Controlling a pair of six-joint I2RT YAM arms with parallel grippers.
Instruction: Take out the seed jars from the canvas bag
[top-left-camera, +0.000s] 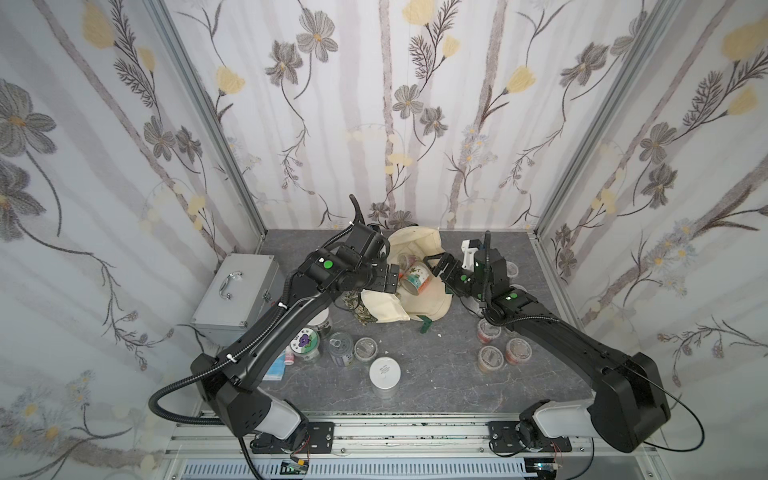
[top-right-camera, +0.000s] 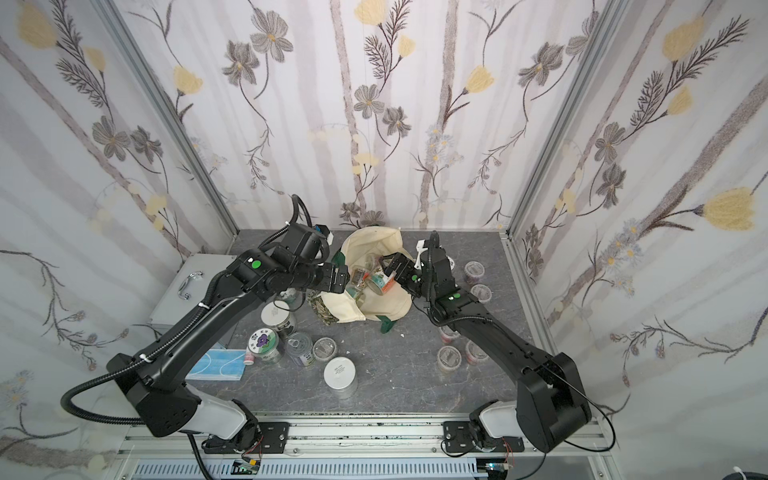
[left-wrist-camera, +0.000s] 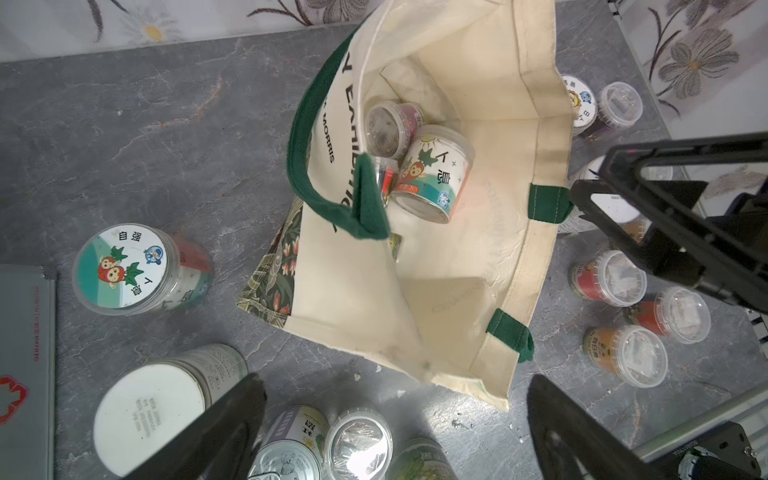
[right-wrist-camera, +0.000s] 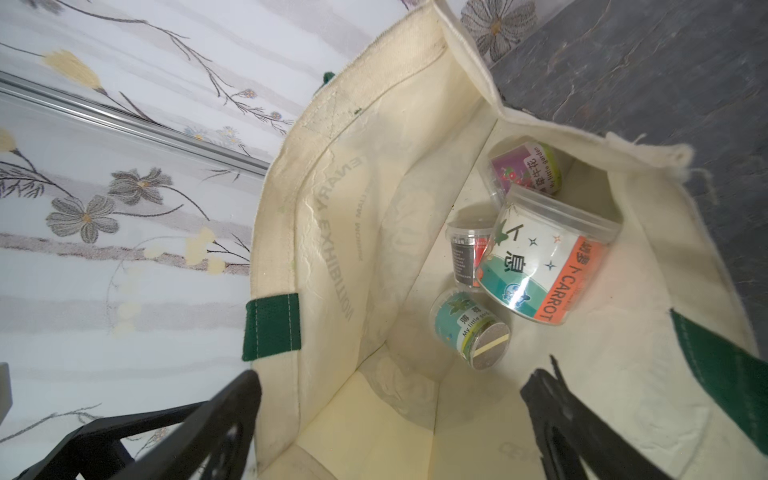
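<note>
The cream canvas bag (left-wrist-camera: 496, 264) lies on its side with its mouth wide open. Inside are several jars: a large carrot jar (right-wrist-camera: 548, 256), a small purple-labelled jar (right-wrist-camera: 524, 166), a small dark-labelled jar (right-wrist-camera: 468, 254) and a small teal-labelled jar (right-wrist-camera: 470, 328). My left gripper hangs over the bag's left side, fingers apart and empty. My right gripper is open at the bag's mouth, above the jars, with nothing held.
Several jars and cans (left-wrist-camera: 148, 412) stand at the front left, near a grey metal box (top-left-camera: 236, 288). Several small jars (left-wrist-camera: 624, 356) stand on the right. Grey table (left-wrist-camera: 160, 144) is clear behind the bag's left side.
</note>
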